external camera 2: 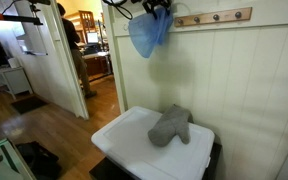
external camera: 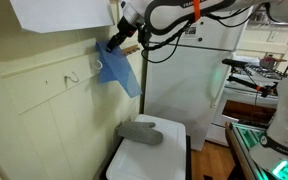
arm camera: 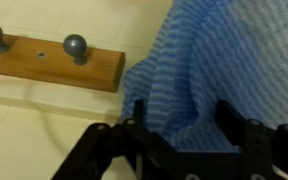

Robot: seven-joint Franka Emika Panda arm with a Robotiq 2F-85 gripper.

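A blue cloth (external camera: 118, 68) hangs high against the panelled wall, beside the wooden peg rail (external camera 2: 214, 18). My gripper (external camera: 111, 44) is at the upper part of the cloth. In the wrist view the dark fingertips (arm camera: 134, 125) stand apart, with a bunched fold of the blue cloth (arm camera: 174, 85) showing between and beyond them. Whether both fingers touch the fold cannot be made out. Two dark round pegs (arm camera: 75, 46) of the rail show left of the cloth. The rail's end is in view beside the cloth, but what bears the cloth's weight is unclear.
Below stands a white-topped table (external camera 2: 124, 138) with a grey cloth-like item (external camera 2: 170, 126) on it. Small wall hooks (external camera: 72, 77) sit left of the blue cloth. A white sheet or board hangs at the upper left.
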